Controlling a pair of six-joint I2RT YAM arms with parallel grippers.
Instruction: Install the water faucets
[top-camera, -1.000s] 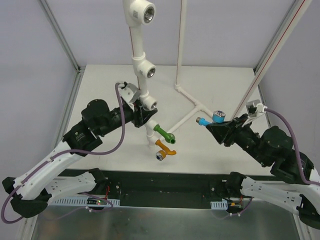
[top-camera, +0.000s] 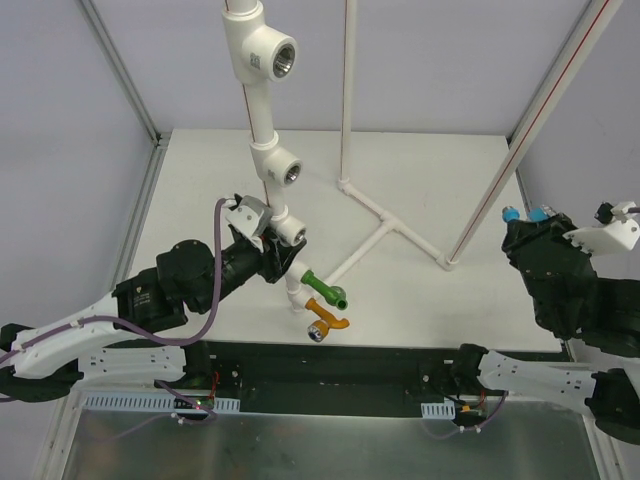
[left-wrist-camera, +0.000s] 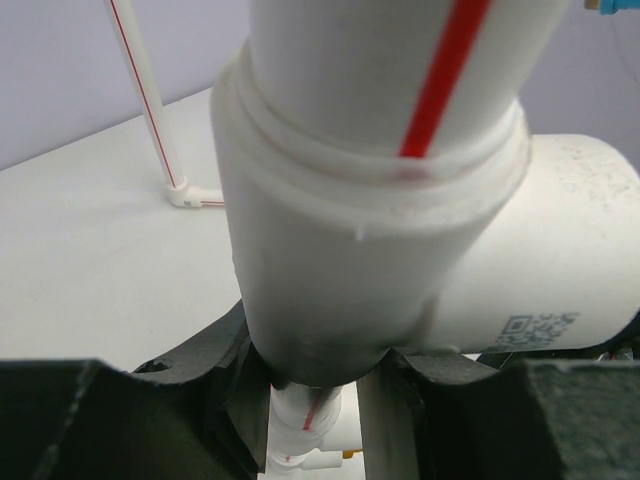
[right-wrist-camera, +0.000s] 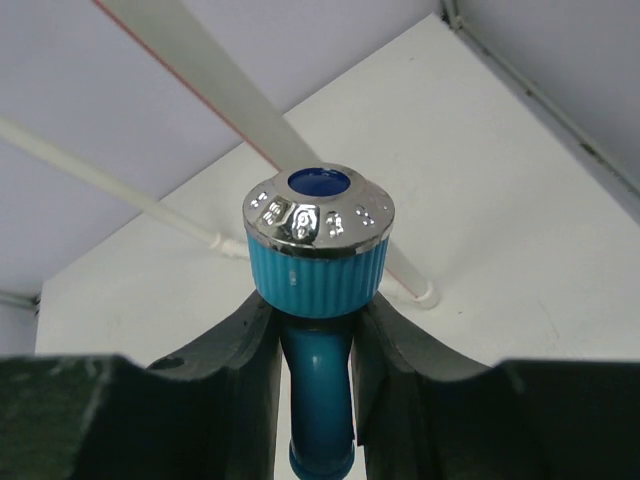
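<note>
In the top view my left gripper (top-camera: 282, 250) is on the white upright pipe (top-camera: 262, 120). Its fingers (left-wrist-camera: 225, 390) press against both sides of the pipe just below a side socket (left-wrist-camera: 560, 250). A blue faucet with a chrome cap (right-wrist-camera: 320, 240) stands between the fingers of my right gripper, which is shut on its body. In the top view that arm largely hides the faucet. A green faucet (top-camera: 325, 288) and an orange faucet (top-camera: 328, 318) sit in the lower sockets of the pipe. Higher up, a middle socket (top-camera: 290, 172) and a top socket (top-camera: 284, 58) gape empty.
White base pipes (top-camera: 385, 222) run across the white board (top-camera: 430, 170). A slanted pipe (top-camera: 530, 140) rises at the right, close to my right gripper. Board space between the arms is clear. A dark strip (top-camera: 320, 372) borders the front.
My right gripper has swung far to the right with the blue faucet, away from the upright pipe. The upright pipe and left gripper have shifted slightly left.
</note>
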